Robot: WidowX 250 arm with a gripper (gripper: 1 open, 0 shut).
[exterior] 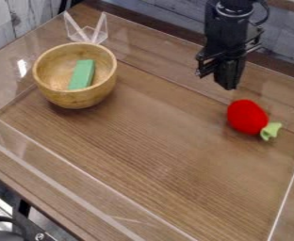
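Note:
My black gripper hangs at the top right above the table, shut, with nothing visible between its fingers. Below it and to the right lies a red, rounded object with a pale green top, apart from the gripper, on the wooden table. On the left, a wooden bowl holds a green rectangular block.
The middle and front of the wooden table are clear. A light wall or rim runs along the back and left edges. A black cable lies at the bottom left corner, off the tabletop.

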